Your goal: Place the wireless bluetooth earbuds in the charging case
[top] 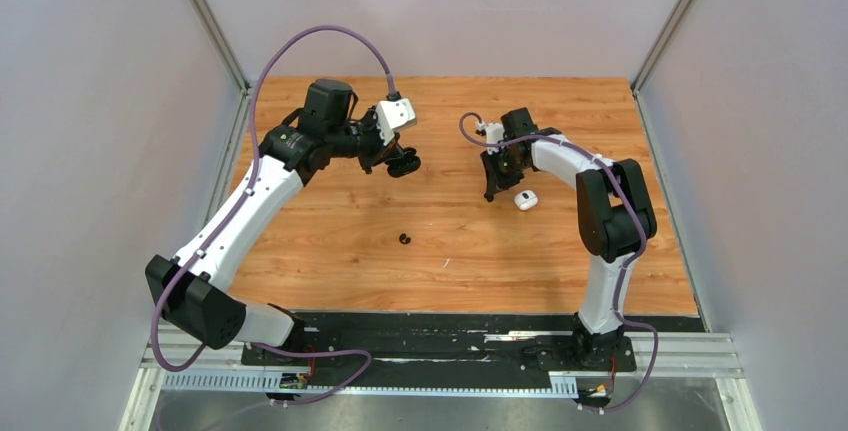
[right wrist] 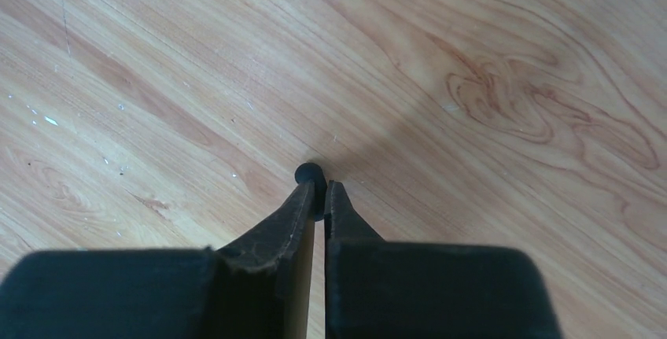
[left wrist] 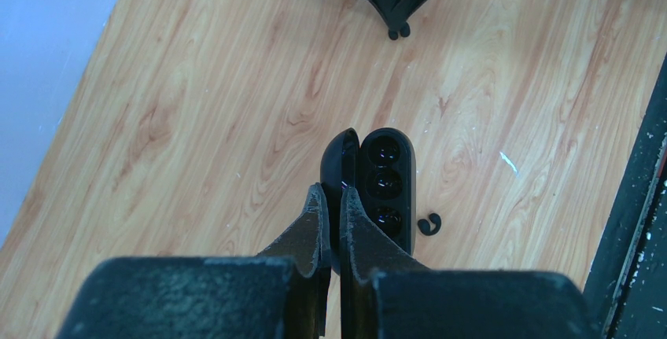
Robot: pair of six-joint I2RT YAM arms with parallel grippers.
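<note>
My left gripper is shut on the black charging case, holding it in the air with its lid open and three round wells showing. The case also shows in the top view. One small black earbud lies on the table below, left of center in the top view. My right gripper is low at the table at centre right; in the right wrist view its fingertips close round a small black earbud. Whether it grips the earbud firmly I cannot tell.
A small white object lies beside the right gripper. A small pale strip is on the front middle of the wooden table. The middle and front of the table are mostly clear.
</note>
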